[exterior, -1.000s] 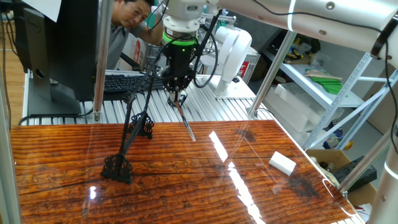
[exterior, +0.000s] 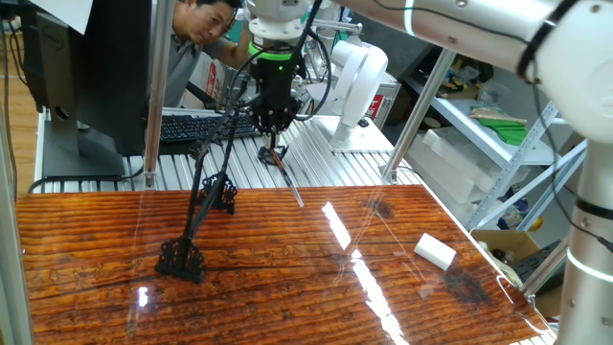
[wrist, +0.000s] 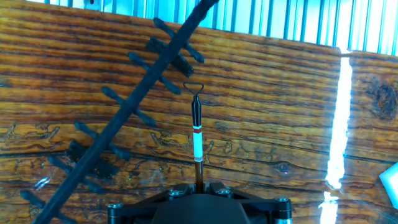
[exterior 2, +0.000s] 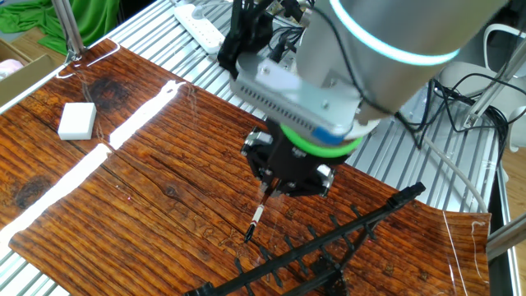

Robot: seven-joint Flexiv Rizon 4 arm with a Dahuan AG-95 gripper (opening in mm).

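Observation:
A thin brush-like pen [wrist: 198, 140], brown with a white band, a red stripe, a black end and a loop at its tip, sticks out from my gripper. The fingers are shut on its brown shaft. In exterior view 2 the pen [exterior 2: 256, 215] slants down, its black end over the wooden table; whether it touches cannot be told. A black rack [wrist: 118, 121] with pegs along its bar stands beside the pen, to its left in the wrist view. In exterior view 1 my gripper [exterior: 274, 144] is above the table's far edge, right of the rack [exterior: 213, 182].
A white block [exterior: 435, 251] lies on the right of the glossy wooden table [exterior: 287, 287]. The table's middle is clear between block and rack. Behind are a keyboard [exterior: 206, 126], a monitor [exterior: 91, 86] and a person [exterior: 199, 38] leaning close. Metal posts [exterior: 421, 115] rise at the sides.
The upper arm has swung in exterior view 1, and the pen's lower end has risen slightly. It stays in the gripper. Rack and block have not moved.

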